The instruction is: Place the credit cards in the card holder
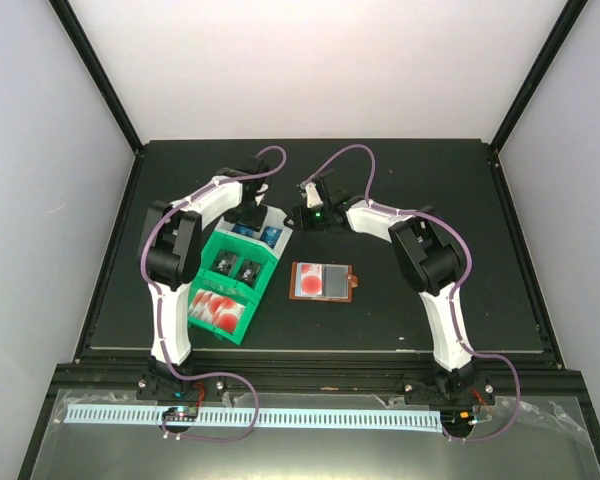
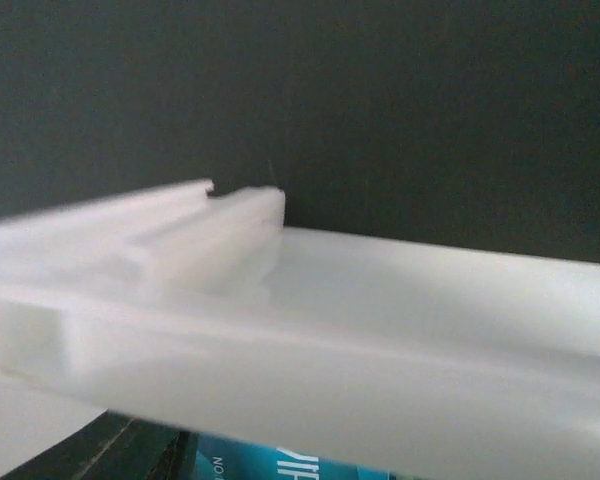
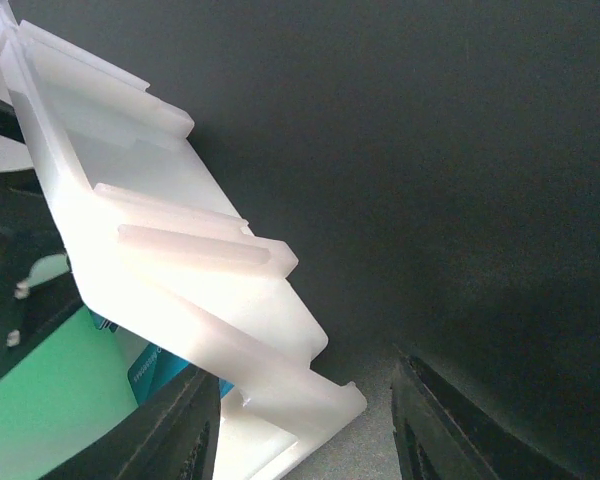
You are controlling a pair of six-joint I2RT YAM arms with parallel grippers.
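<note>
A tiered card rack, green in front with a white rear section (image 1: 277, 215), stands left of centre. Blue cards (image 1: 271, 236) sit in its white tier, dark cards (image 1: 249, 271) in the middle, red-and-white cards (image 1: 218, 310) in front. My left gripper (image 1: 248, 213) is at the rear of the white section; its fingertips are hidden, so its opening is unclear. The left wrist view shows the white rack wall (image 2: 380, 370) close up. My right gripper is open, with the rack's white corner (image 3: 320, 405) appearing between its fingers.
A flat brown case (image 1: 353, 281) lies on the black table, right of the rack, holding a red-and-white card (image 1: 311, 281) beside a grey area. Bare table (image 1: 460, 180) extends at the back right.
</note>
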